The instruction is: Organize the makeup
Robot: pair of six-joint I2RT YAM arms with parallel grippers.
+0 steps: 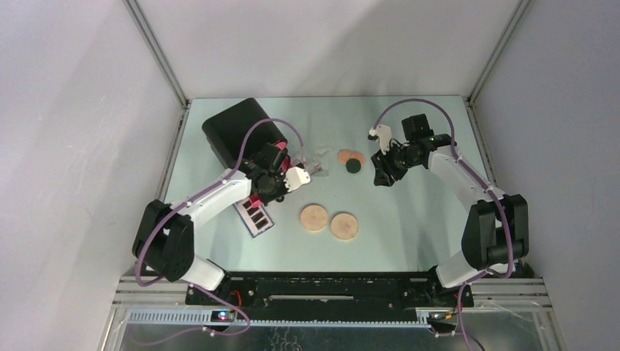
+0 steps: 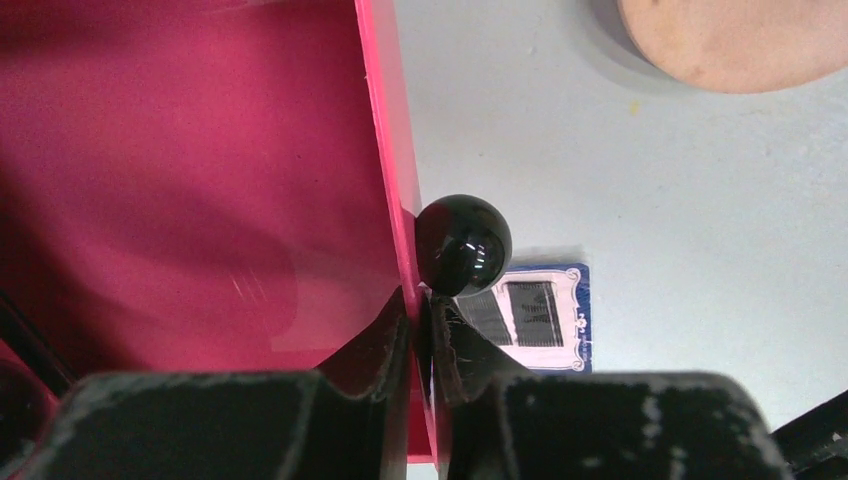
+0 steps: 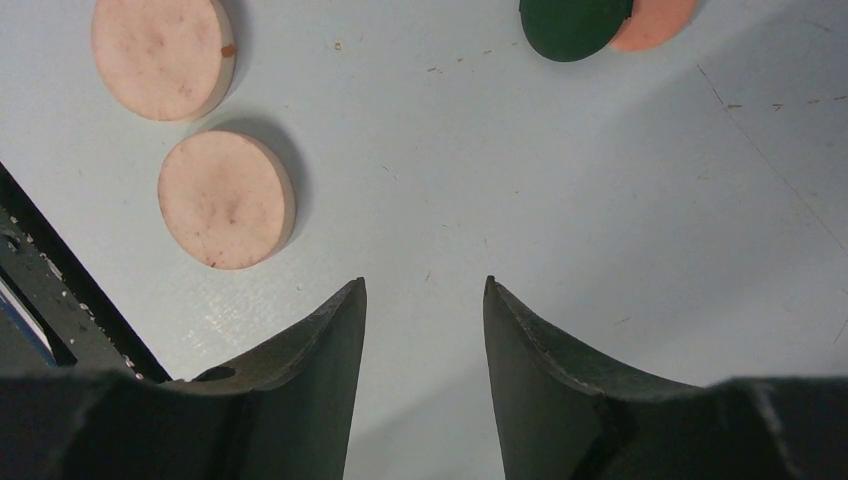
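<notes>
A dark makeup case (image 1: 237,128) with a pink inside stands at the left back, lid shut and drawer pulled out. In the left wrist view its pink wall (image 2: 388,140) runs between the fingers of my left gripper, which is shut on it; a shiny black knob (image 2: 463,245) sits against that wall. The eyeshadow palette (image 1: 254,217) lies on the table partly behind the arm. Two round beige discs (image 1: 314,218) lie at the middle front. My right gripper is part open over bare table, nothing between its fingers.
At the middle back lie smaller round pieces with a dark green disc (image 1: 353,166) and a clear packet (image 1: 319,162). Bare table lies around the right gripper and along the right side.
</notes>
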